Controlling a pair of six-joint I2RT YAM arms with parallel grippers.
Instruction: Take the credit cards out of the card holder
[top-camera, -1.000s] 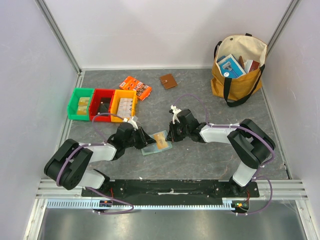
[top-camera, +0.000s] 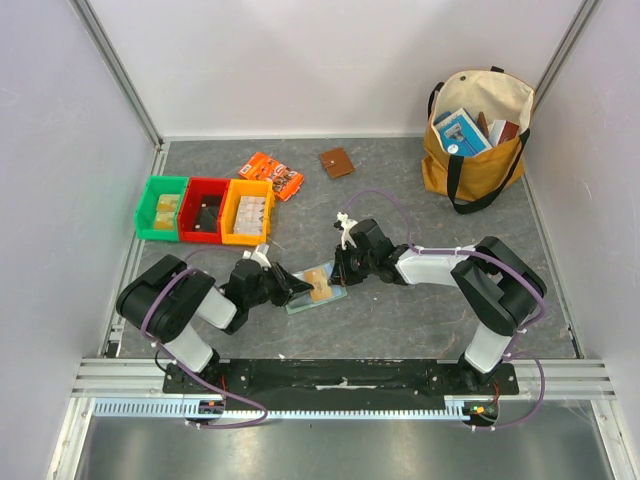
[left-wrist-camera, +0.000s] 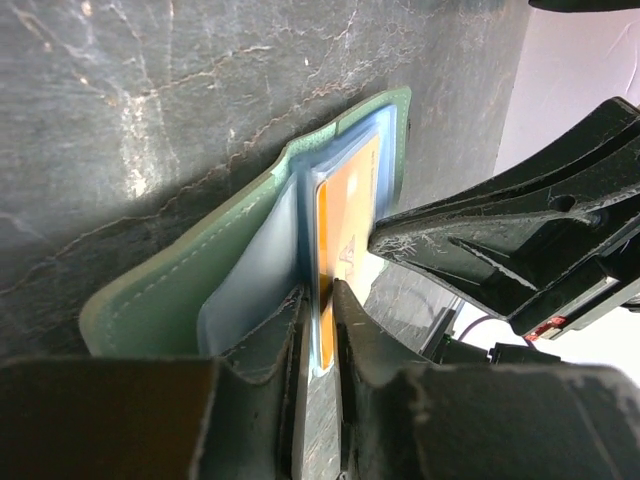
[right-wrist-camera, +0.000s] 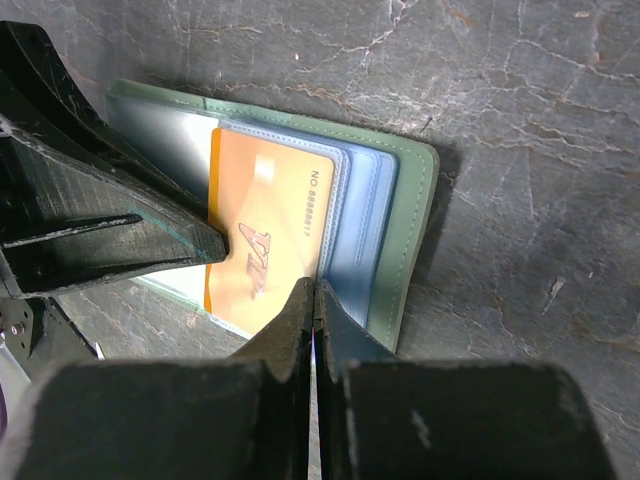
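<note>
The pale green card holder (top-camera: 335, 299) lies open on the table between my two grippers. An orange card (right-wrist-camera: 275, 205) sits in its clear and blue sleeves, its left edge standing clear of the sleeve in the right wrist view. My left gripper is slightly open at that edge, its fingertips close on either side of the card's orange rim; firm contact cannot be made out. My right gripper is shut, tips down on the card and sleeve by the card's other side, nothing visible between them.
Green (top-camera: 146, 213), red (top-camera: 187, 223) and yellow (top-camera: 232, 221) bins stand at the back left. Behind lie an orange packet (top-camera: 272, 174) and a brown wallet (top-camera: 336, 162). A tan bag (top-camera: 450, 165) fills the back right corner. Table between the wallet and the bag is clear.
My left gripper has tipped lower and come to the card's edge, its arm swinging toward the right. The right gripper has barely moved, staying on the holder, which has shifted very little.
</note>
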